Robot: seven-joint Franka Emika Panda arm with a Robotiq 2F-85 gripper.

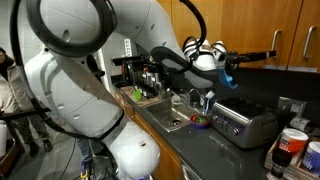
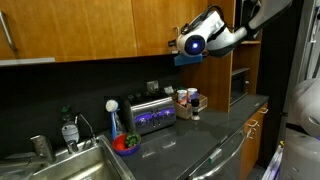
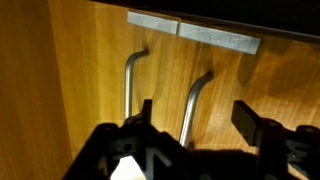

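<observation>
Two metal bar handles are mounted side by side on the wooden cabinet doors. In the wrist view, the right handle [image 3: 194, 108] shows between my spread fingers, and the left handle [image 3: 129, 84] runs close beside the left finger. My gripper is open, with a visible gap on both sides of the right handle; contact cannot be made out. From exterior view 1, the gripper [image 1: 273, 54] is up close to the nearer cabinet handle [image 1: 278, 40], while a farther-right handle [image 1: 307, 42] stands clear of it.
Below the cabinets, a silver toaster [image 1: 243, 124] sits on the dark counter [image 1: 205, 150]. A box with cups [image 2: 189, 102] stands to its right in exterior view 2. The sink [image 2: 88, 165] and a colourful bowl [image 2: 126, 144] lie to the left.
</observation>
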